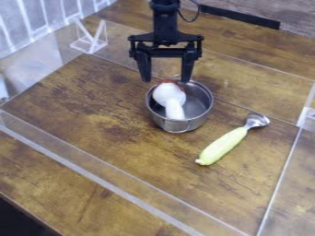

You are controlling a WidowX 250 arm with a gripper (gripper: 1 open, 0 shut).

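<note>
My black gripper (165, 66) is open above the back rim of a steel bowl (192, 115), with nothing seen between its fingers. In the bowl lies a white, elongated object (174, 103) with a rounded top and a touch of red at its back. To the bowl's right, a pale yellow-green corn-like object (222, 146) lies diagonally on the wooden table, beside a metal utensil head (256, 121) at its upper end.
The wooden table (87, 138) is clear at the left and front. Clear plastic panels (296, 175) edge the workspace, and a small clear holder (90, 37) stands at the back left.
</note>
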